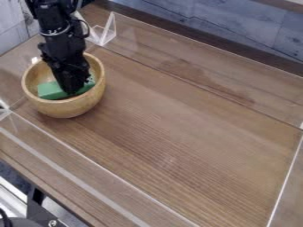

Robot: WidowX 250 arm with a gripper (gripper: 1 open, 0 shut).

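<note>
A wooden bowl [66,104] sits at the left of the tabletop, with a green object [50,90] inside it. My black gripper [73,82] reaches down into the bowl from the upper left, over the green object and partly covering it. Its fingertips are hard to make out, so I cannot tell whether they are open, shut or holding the green object.
The wooden table [196,133] is clear across the middle and right. A dark wall [254,27] runs along the back right. The table's edge and a dark gap with cables lie at the lower left.
</note>
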